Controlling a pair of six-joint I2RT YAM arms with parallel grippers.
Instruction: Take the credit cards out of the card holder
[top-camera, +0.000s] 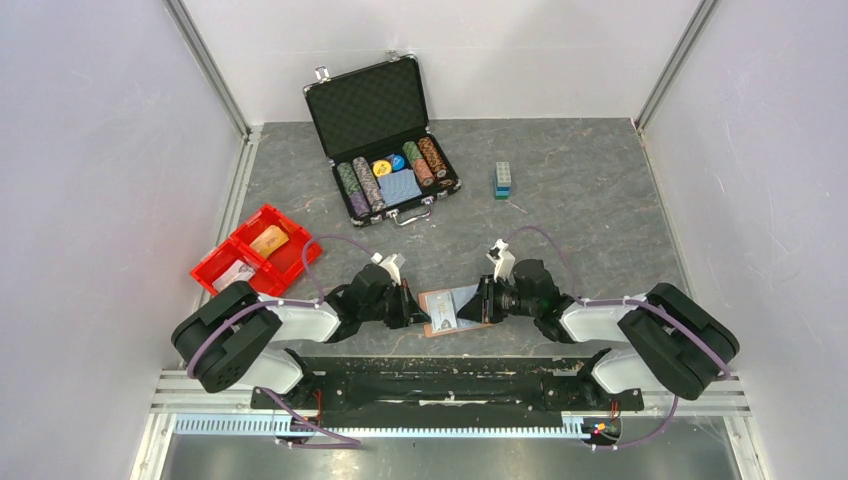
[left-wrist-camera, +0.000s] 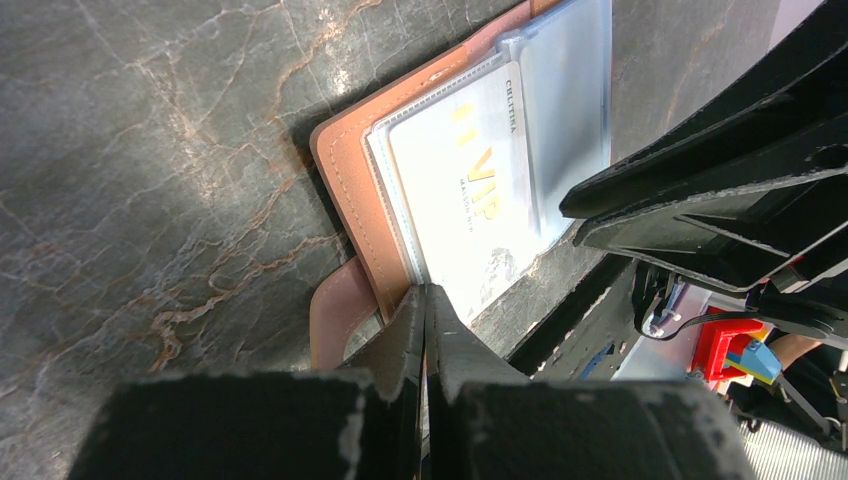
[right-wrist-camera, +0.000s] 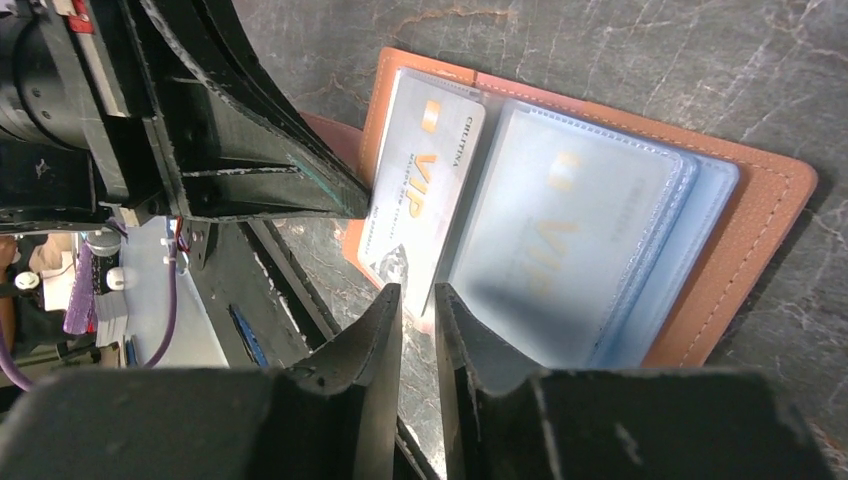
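Observation:
The open tan card holder lies at the table's front between both grippers. A white VIP card lies in its left part, with clear sleeves to the right. My left gripper is shut, its tips pressed at the holder's left edge by the card, nothing visible between them. My right gripper is open, its tips over the holder at the card's lower part, the card's lower corner between them.
A chip case stands open at the back, a red tray at left, and a small stack of blocks at back right. The middle of the table is clear.

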